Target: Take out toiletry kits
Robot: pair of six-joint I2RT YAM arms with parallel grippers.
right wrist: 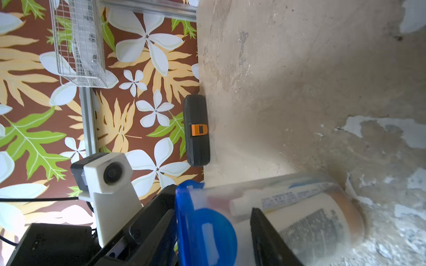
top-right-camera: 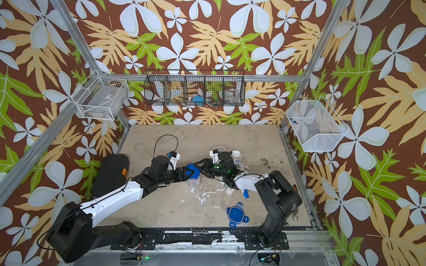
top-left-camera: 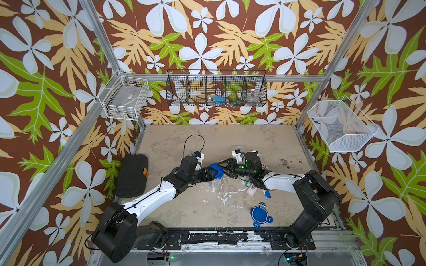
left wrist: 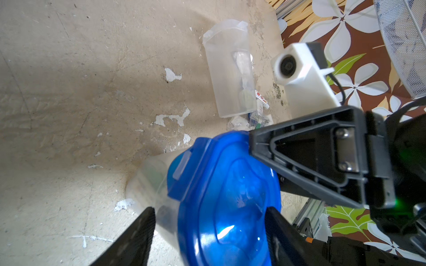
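Observation:
A translucent toiletry container with a blue lid is between my grippers at mid-table, with tubes or bottles [right wrist: 306, 221] visible inside in the right wrist view. My left gripper [top-left-camera: 209, 173] is at its lid end, fingers part open around it; whether they grip is unclear. My right gripper [top-left-camera: 224, 164] reaches from the right onto the same end, part open, its contact unclear. Loose toiletries [top-left-camera: 252, 189] lie under my right arm, and an empty translucent container [left wrist: 228, 66] lies behind it. A blue lid [top-left-camera: 259, 214] lies near the front edge.
A black case [top-left-camera: 131, 175] lies at the left edge. Wire baskets [top-left-camera: 125, 98] hang on the side walls, a compartmented basket [top-left-camera: 216, 88] on the back wall. The back left of the table is clear.

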